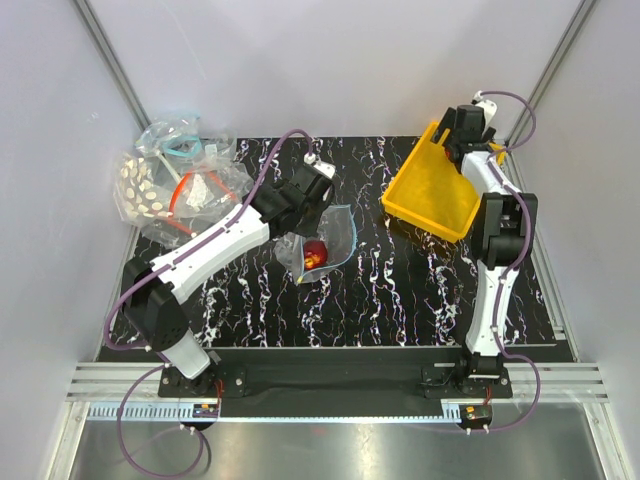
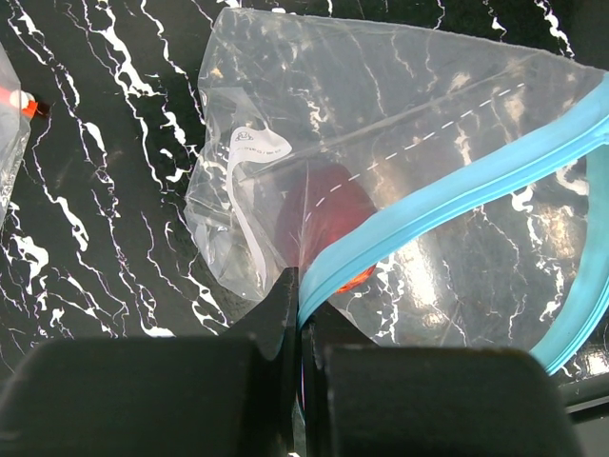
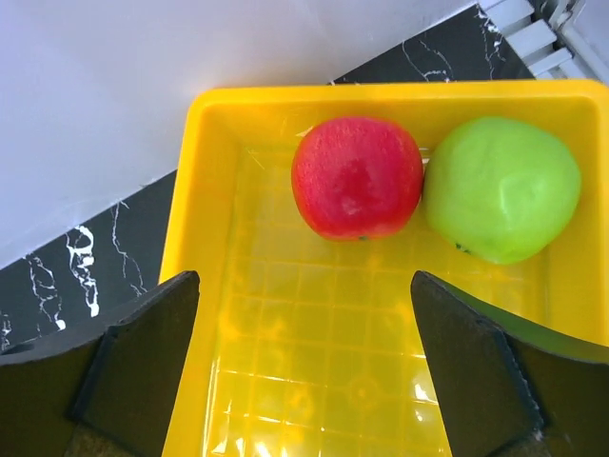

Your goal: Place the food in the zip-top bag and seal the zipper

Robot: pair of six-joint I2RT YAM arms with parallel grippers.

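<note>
The clear zip top bag stands open on the dark table, with red food inside it. In the left wrist view, the bag's blue zipper rim passes between the fingertips of my left gripper, which is shut on it. Through the plastic the red food shows blurred. Over the far end of the yellow bin, my right gripper is open and empty. A red apple-like fruit and a green one lie side by side against the bin's wall, beyond the fingertips.
Several other clear bags lie heaped at the far left, behind the left arm. White walls stand close behind the bin and to its right. Bare marbled table lies between the open bag and the bin.
</note>
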